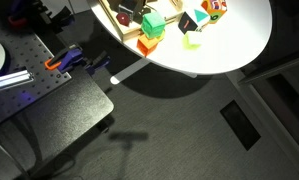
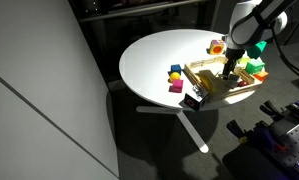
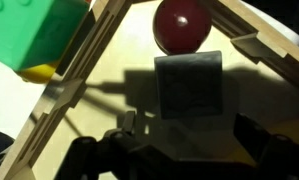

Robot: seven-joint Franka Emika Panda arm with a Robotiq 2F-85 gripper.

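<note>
In the wrist view a dark, square-faced block (image 3: 189, 88) lies in a shallow wooden tray (image 3: 81, 72), touching or nearly touching a red ball (image 3: 181, 24). My gripper is open over the tray, its two dark fingers (image 3: 251, 135) apart at the lower part of that view. The block is in line with the gap, a little ahead of the fingertips, and nothing is held. In exterior view 2 the gripper (image 2: 228, 70) points down inside the tray (image 2: 193, 76); the block cannot be made out there.
Outside the tray stands a green block (image 3: 34, 32); an orange cube (image 1: 147, 45) is close by. A black-faced block (image 2: 194, 101), a pink cube (image 2: 176, 87), a yellow ball and a blue cube (image 2: 175, 68) sit left of the tray. The white table (image 2: 139, 60) is clear farther left.
</note>
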